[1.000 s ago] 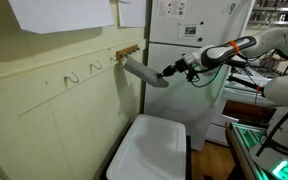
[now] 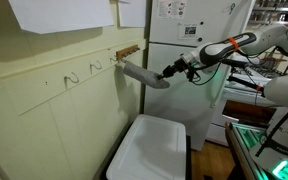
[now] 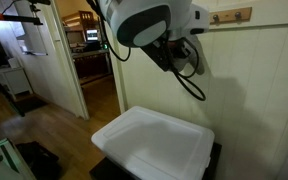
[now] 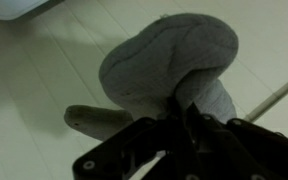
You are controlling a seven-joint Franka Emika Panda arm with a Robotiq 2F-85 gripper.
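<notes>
A grey cloth mitt [image 2: 151,76] stretches from just below the wooden hook rack [image 2: 127,52] on the wall toward my gripper [image 2: 168,72]. The gripper is shut on the mitt's near end. In the wrist view the mitt [image 4: 169,58] fills the space past the dark fingers, and the fabric is bunched where they meet it. Whether its far end still hangs on a hook is unclear. The arm covers most of the mitt [image 3: 197,56] in the second exterior view, along with the gripper itself.
Below the mitt stands a bin with a white lid [image 2: 150,150]. Several metal hooks [image 2: 96,65] are fixed along the cream wall. A white fridge [image 2: 174,100] stands behind my arm. Papers hang on the wall at upper left.
The mitt's far end sits slightly lower, and the mitt lies at a flatter slant. My gripper has barely shifted and keeps its grip on it.
</notes>
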